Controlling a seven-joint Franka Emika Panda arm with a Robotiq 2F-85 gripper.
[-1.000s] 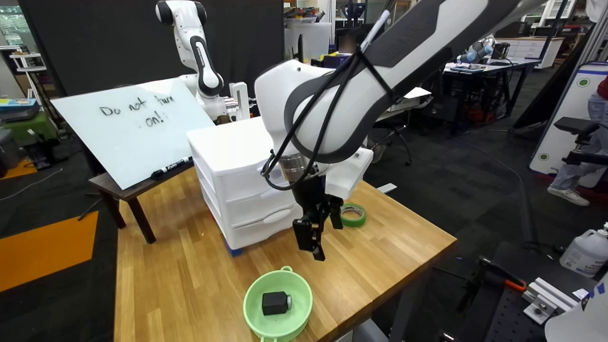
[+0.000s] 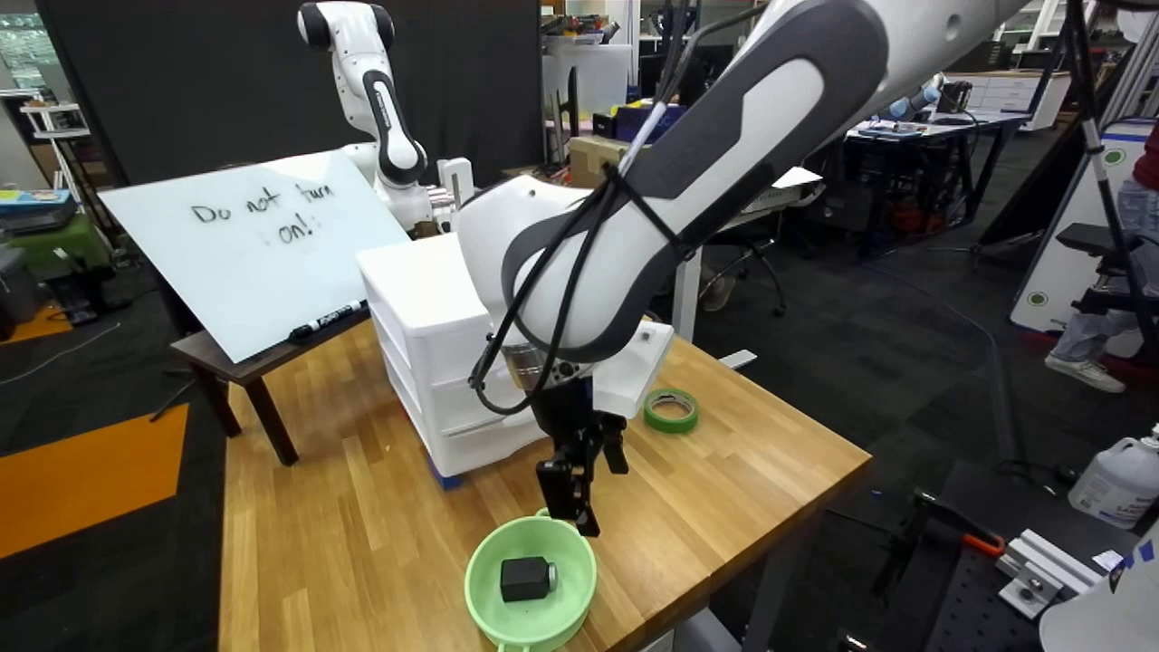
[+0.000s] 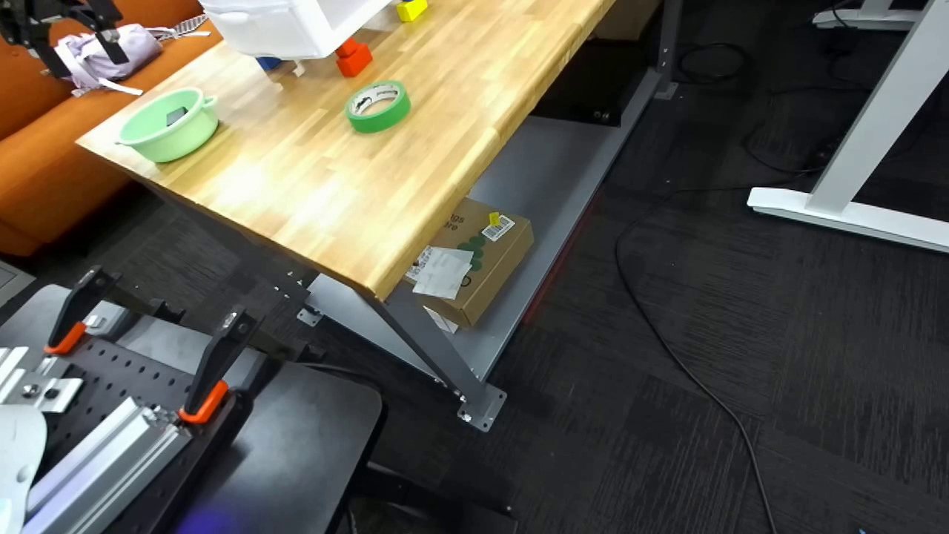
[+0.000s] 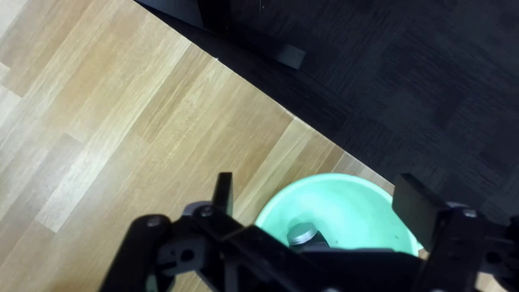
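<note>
A light green bowl with small handles (image 2: 489, 596) stands near the table's front edge, and a black bottle with a grey cap (image 2: 524, 580) lies on its side in it. In the wrist view the bowl (image 4: 350, 209) shows between and beyond my fingers, with the bottle's cap (image 4: 301, 233) in sight and most of its body hidden by the gripper. My gripper (image 2: 600, 494) hangs above the table just behind the bowl's far rim. Its fingers (image 4: 223, 194) are spread wide, with nothing held between them. In exterior view 2 the gripper (image 3: 89, 46) appears at the top left, above and beyond the bowl (image 3: 173, 141).
A white drawer unit (image 2: 435, 359) with an open drawer stands behind the gripper. Green tape (image 2: 671, 411) lies to its right. Red blocks (image 3: 353, 58) and a yellow block (image 3: 411, 10) sit near the drawers. The table's right front area is bare.
My gripper has moved towards the bowl, lower and slightly left in exterior view 1, staying open. The bowl and bottle have not moved. The drawer is now more covered by the arm.
</note>
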